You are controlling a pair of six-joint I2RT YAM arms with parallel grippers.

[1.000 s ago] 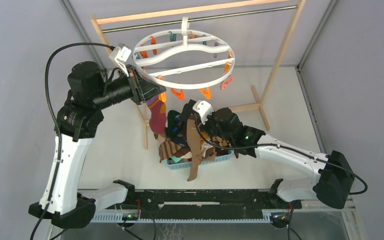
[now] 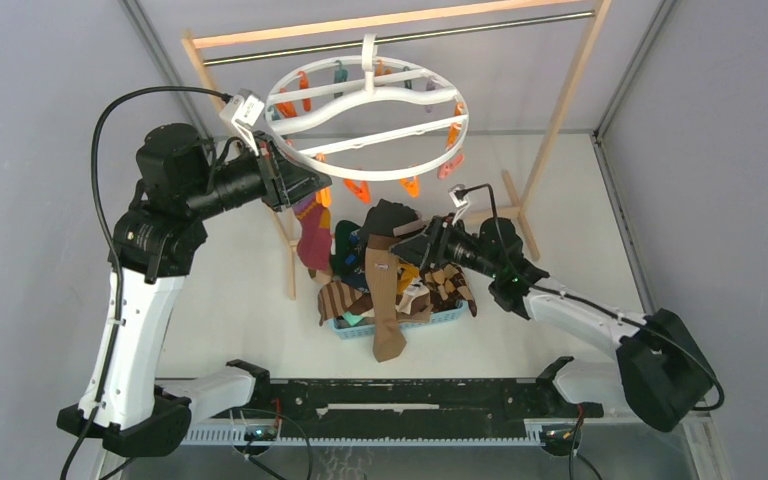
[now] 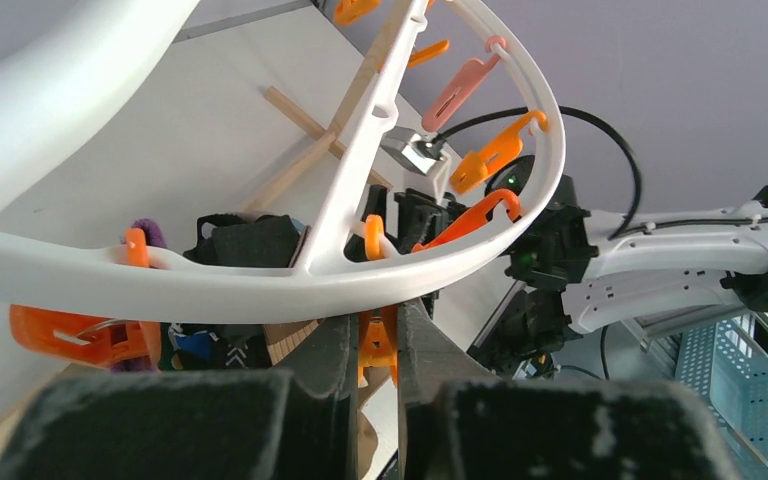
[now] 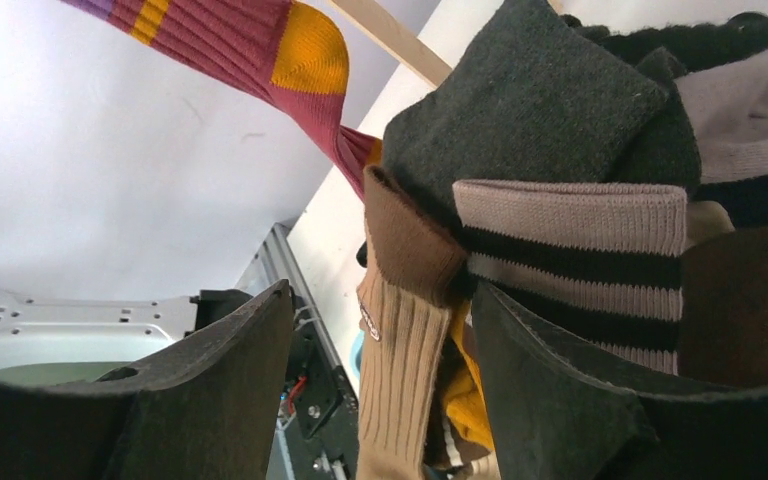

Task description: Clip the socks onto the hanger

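A white round hanger with coloured clips hangs from the rack. My left gripper is shut on an orange clip under its rim. A maroon sock with yellow patches hangs below the left side of the hanger. The long brown sock lies over the pile, its foot hanging past the basket's front. My right gripper stands open, with the darker cuff of the brown sock in view between its fingers. Whether either finger touches the cuff, I cannot tell.
A light blue basket overflows with socks, among them a dark grey sock and a black-banded sock close by the right fingers. Wooden rack legs stand at both sides. Floor is clear around the basket.
My right wrist has turned, and after a swing to the right its gripper has come back left toward the brown sock. That sock now lies flatter and wider. My left arm has held still.
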